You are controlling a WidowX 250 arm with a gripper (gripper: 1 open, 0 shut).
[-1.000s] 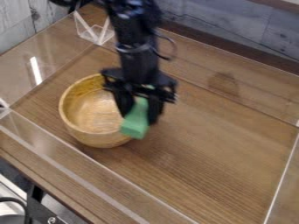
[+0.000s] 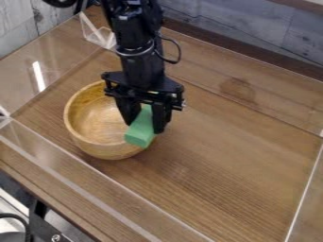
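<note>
My black gripper (image 2: 144, 112) reaches down from the top centre, shut on a light green object (image 2: 142, 134) that looks like a small block or bottle. The green object is held over the right part of a round tan bowl (image 2: 93, 125) on the wooden table. Whether it touches the bowl is hard to tell. The fingertips are partly hidden behind the object.
The table (image 2: 228, 170) is bare on the right and at the front. A clear plastic item stands at the back left. A cable lies at the bottom left, off the table.
The earliest view is blurred. My gripper and the green object are slightly further to the left over the bowl than they were about a second ago.
</note>
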